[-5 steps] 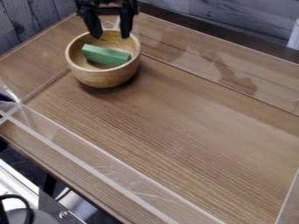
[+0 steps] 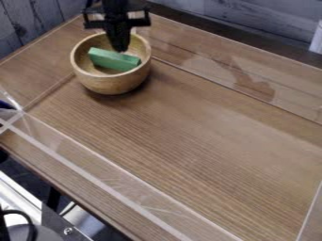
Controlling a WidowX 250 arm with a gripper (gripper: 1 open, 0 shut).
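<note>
A wooden bowl [image 2: 111,83] stands on the table at the upper left, holding a green block [image 2: 115,59] lying tilted across its inside. My dark gripper [image 2: 119,44] hangs at the top over the back of the bowl, just above the green block. It is blurred, and I cannot make out anything held between its fingers; it looks shut.
The wooden table [image 2: 214,151] is clear to the right and front of the bowl. A white object [image 2: 296,24] is at the upper right edge. Dark cables and hardware [image 2: 19,221] lie off the table's lower left.
My gripper has moved down from above the bowl's back and shifted slightly, now closer to the green block. The bowl and block look about where they were.
</note>
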